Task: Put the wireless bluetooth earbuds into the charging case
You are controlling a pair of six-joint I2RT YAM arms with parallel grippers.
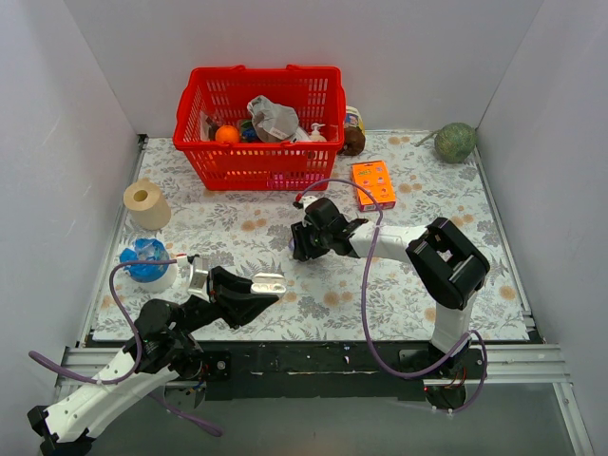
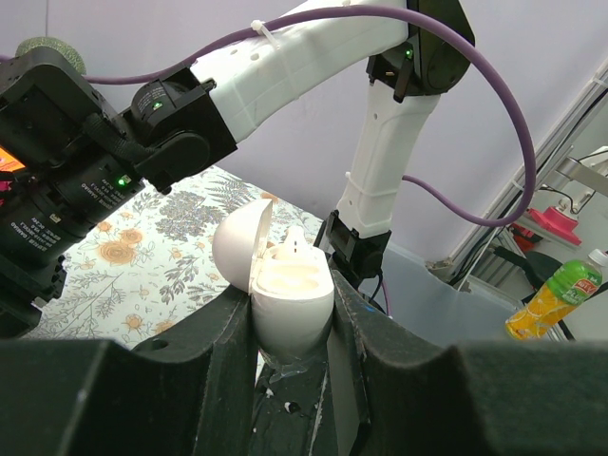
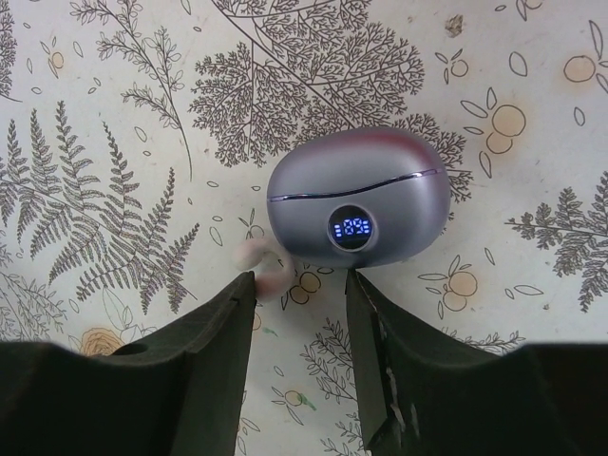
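Observation:
A white charging case is clamped in my left gripper, its rounded lid standing open; its slots are hard to make out. In the top view that case is raised at the front left. My right gripper is open, low over the table. A small pale pink, curled earbud lies at the tip of its left finger; whether they touch, I cannot tell. Just beyond the fingers rests a closed purple-grey case with a lit display.
At the back stands a red basket holding several items. An orange box lies behind the right arm. Left of centre are a paper roll and a blue bag. Patterned table cloth is clear between the arms.

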